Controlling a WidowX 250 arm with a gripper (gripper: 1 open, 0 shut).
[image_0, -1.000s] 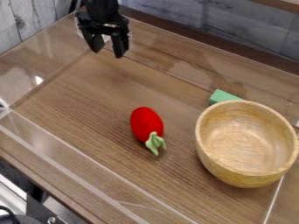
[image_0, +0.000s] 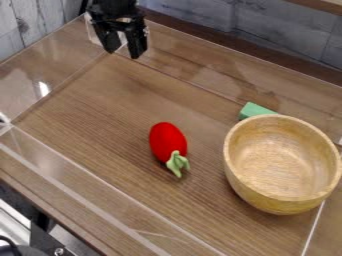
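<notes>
The black arm's gripper (image_0: 119, 40) is at the top left, over the far part of the wooden table, well apart from the objects on it. It is small and dark, and its two fingers are apart. A red oblong item (image_0: 167, 142) with a green tip lies in the lower middle. To its right is a large pale yellow bowl (image_0: 281, 188), and behind the bowl lies a small green piece (image_0: 257, 111).
The wooden table (image_0: 80, 150) is clear on the left and across the middle back. Grey walls or edges border it at the top right and far left.
The gripper has shifted slightly left and upward in the view over the last second. The objects on the table have not visibly moved.
</notes>
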